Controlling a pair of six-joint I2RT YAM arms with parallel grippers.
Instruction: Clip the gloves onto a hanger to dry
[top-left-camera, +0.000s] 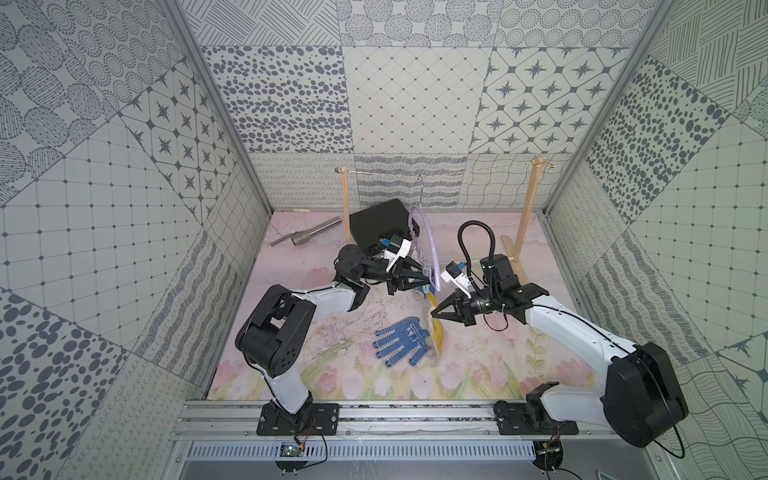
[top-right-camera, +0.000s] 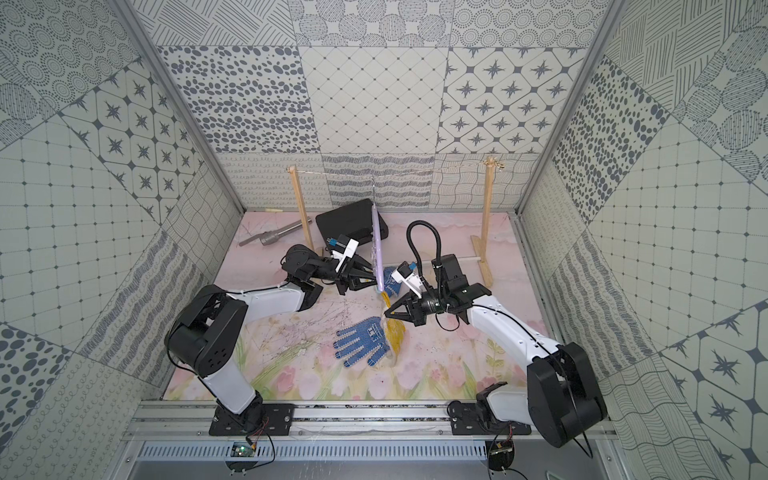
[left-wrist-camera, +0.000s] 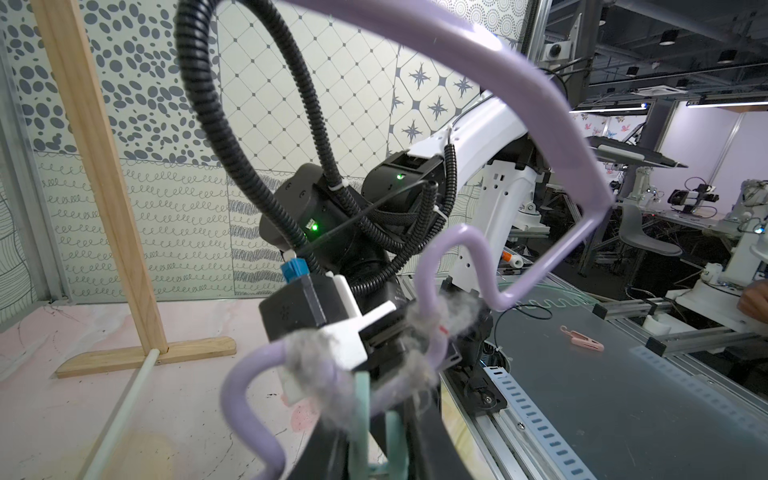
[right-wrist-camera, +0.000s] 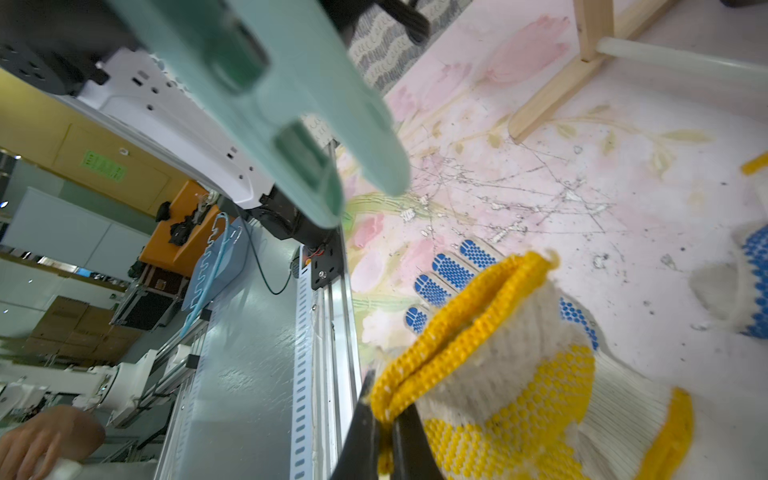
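Note:
My left gripper (top-left-camera: 424, 280) is shut on a mint clip (left-wrist-camera: 361, 416) at the lavender hanger (left-wrist-camera: 564, 128), which hangs from the line. In the right wrist view the clip's body fills the upper left. My right gripper (top-left-camera: 438, 313) is shut on the yellow cuff of a white-and-yellow glove (right-wrist-camera: 512, 400), which dangles just below the hanger. A blue-dotted glove (top-left-camera: 400, 340) lies flat on the table beneath; another blue-dotted glove (top-right-camera: 392, 280) shows behind the hanger.
A wooden stand (top-left-camera: 528, 208) with a line is at the back, beside a black case (top-left-camera: 376, 224) and grey metal tools (top-left-camera: 312, 232). The table's left part (top-left-camera: 272, 264) is mostly clear.

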